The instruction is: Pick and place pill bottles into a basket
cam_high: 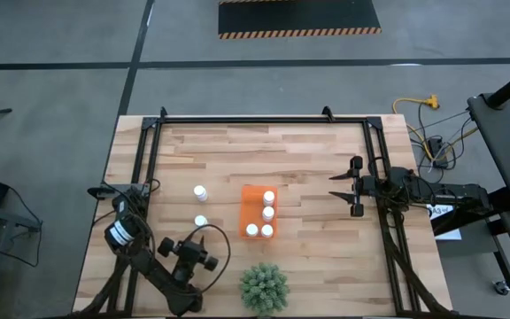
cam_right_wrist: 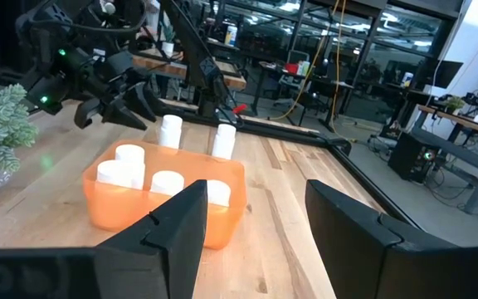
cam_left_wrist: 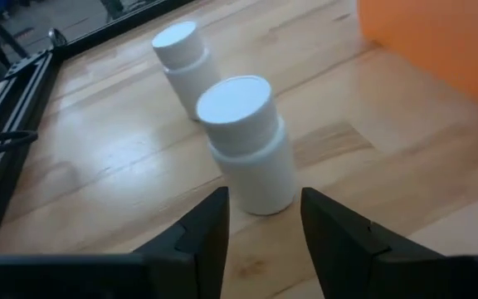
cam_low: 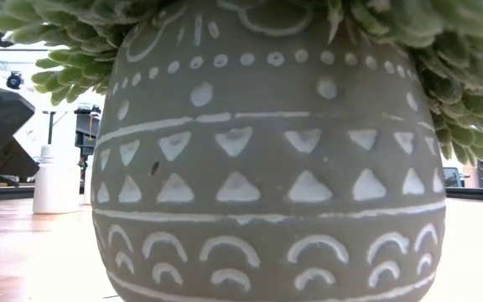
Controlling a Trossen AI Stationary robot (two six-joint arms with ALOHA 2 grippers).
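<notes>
Two white pill bottles stand upright outside the orange basket [cam_high: 246, 204]. The nearer bottle [cam_left_wrist: 260, 166] shows beyond my left gripper's fingertips in the left wrist view, the farther bottle [cam_left_wrist: 187, 71] behind it. From above, my left gripper [cam_high: 193, 245] hangs just short of the nearer bottle [cam_high: 201, 221]. Its fingers are drawn partly together, with a gap still showing and no bottle held. Several white bottles [cam_right_wrist: 167, 183] stand inside the basket [cam_right_wrist: 106, 212]. At the table's right side, my right gripper is open and empty.
A potted plant [cam_high: 264, 288] stands in front of the basket, and its pot [cam_low: 267, 168] fills most of the low view. Black frame rails [cam_high: 246, 120] border the table. Bare wood lies behind the basket and to its right.
</notes>
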